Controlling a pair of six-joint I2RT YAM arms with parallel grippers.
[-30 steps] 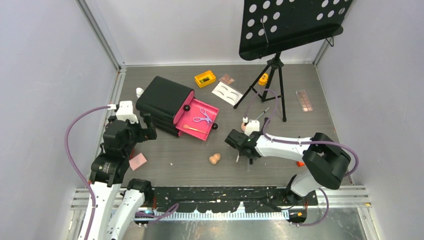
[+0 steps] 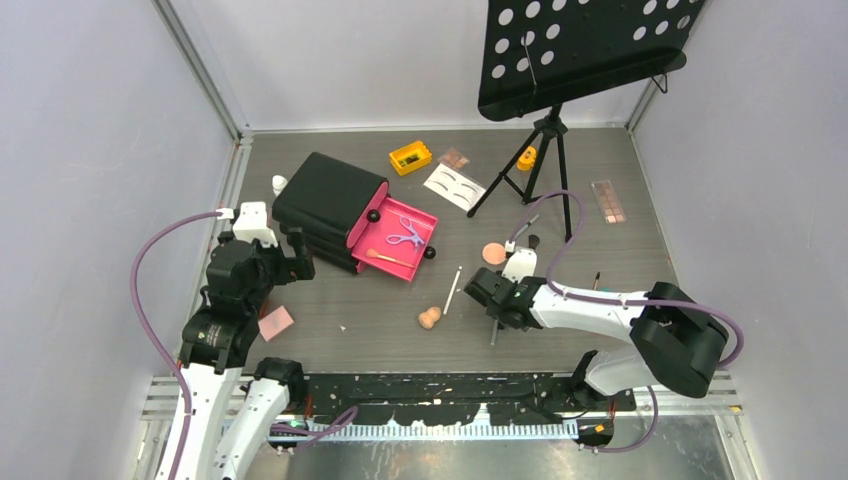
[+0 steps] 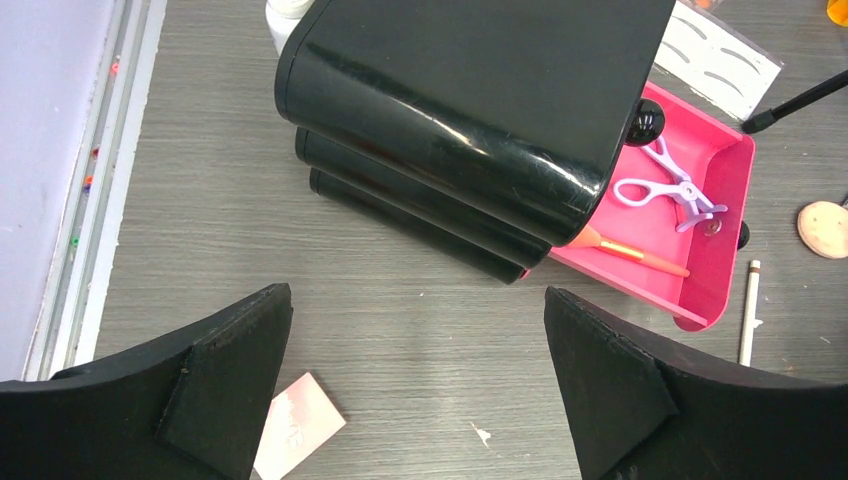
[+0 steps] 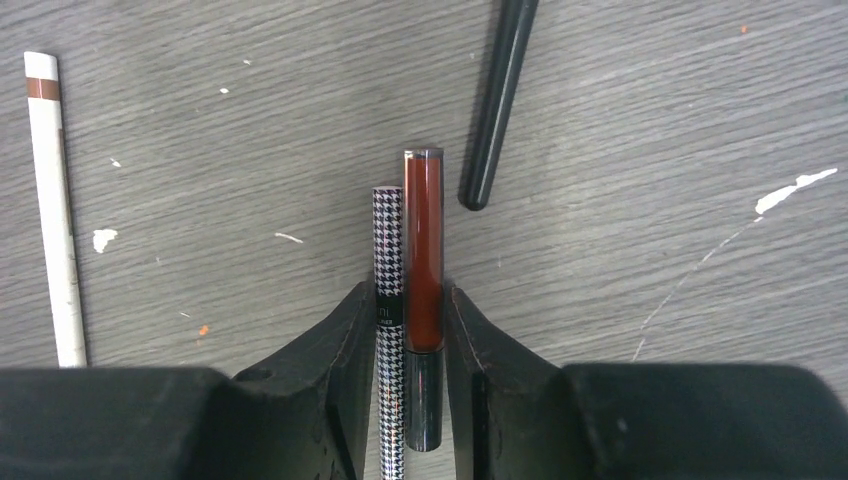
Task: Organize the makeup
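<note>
The black makeup box has a pink drawer pulled out, holding lilac scissors and an orange brush. My left gripper hangs open at the box's left, empty. My right gripper is low over the table, its fingers either side of two tubes side by side, a houndstooth stick and a brown-red tube; whether it grips them is unclear. A white pencil and a black makeup brush lie apart.
A music stand stands at the back right, with palettes, a lash sheet and a yellow bin around it. A pink sponge and a beige sponge lie near the front.
The right arm has shifted rightward over the last second and is now over the tubes. The left arm and the drawer are unchanged.
</note>
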